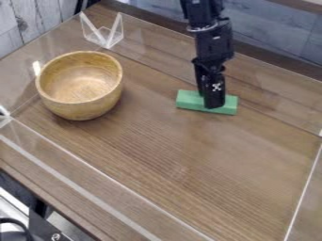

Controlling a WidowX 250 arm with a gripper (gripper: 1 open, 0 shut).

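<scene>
A black robot arm reaches down from the top centre to a flat green block [191,102] lying on the wooden table. My gripper [212,94] is low over the block's middle, its dark fingers at or just above the top face. Its shape is hard to read at this size; nothing shows lifted.
A large round wooden bowl [79,83] sits at the left. A clear V-shaped stand [98,31] stands at the back left. The front and right of the table [189,179] are clear.
</scene>
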